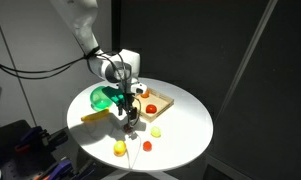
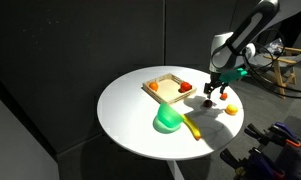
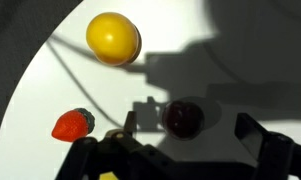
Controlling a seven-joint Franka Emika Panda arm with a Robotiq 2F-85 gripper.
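A dark round fruit, like a plum [image 3: 183, 119], rests on the white table. My gripper is open above it, and in the wrist view the fruit appears between the two separated fingertips, nearer the left one. From exterior view 1 the gripper [image 1: 128, 115] points down just over the plum [image 1: 129, 128]. Exterior view 2 also has the plum [image 2: 207, 103] below the fingers. The exact height between fingertips and fruit is hard to tell.
Near the table's edge lie an orange-yellow fruit [image 3: 112, 38] and a strawberry [image 3: 73, 125]. A yellow-green fruit [image 1: 156, 132] is to the right. Behind stands a wooden tray [image 2: 170, 94] with red and orange items. A green bowl [image 2: 168, 119] and a yellow banana-like item [image 2: 192, 128] lie leftward.
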